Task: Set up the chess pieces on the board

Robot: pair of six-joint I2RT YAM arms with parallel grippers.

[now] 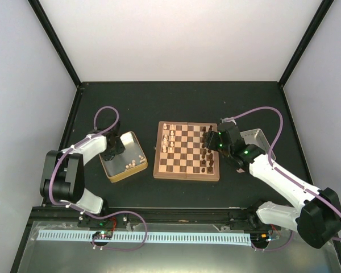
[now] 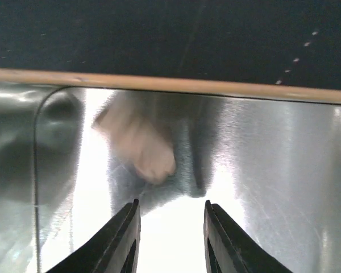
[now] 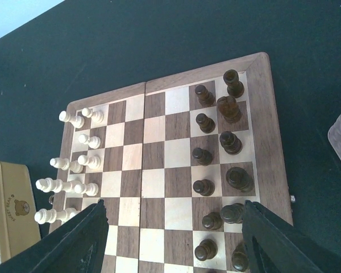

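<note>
A white chess piece [image 2: 139, 142], blurred, lies in the metal-floored tray [image 2: 290, 170], ahead of my left gripper's fingertips and outside them. That left gripper is drawn in to a narrow gap with nothing between its fingers. In the right wrist view, my right gripper stands open above the chessboard [image 3: 273, 142], holding nothing. Dark pieces [image 3: 238, 177] stand along the right side of the board, white ones [image 3: 79, 187] along the left. In the top view, the left arm hides the piece.
The tan-rimmed tray [image 1: 129, 177] sits left of the board, with several white pieces [image 1: 131, 165] in its near part. A pale bin [image 1: 265, 140] stands right of the board, partly behind the right arm. Dark table is clear behind the board.
</note>
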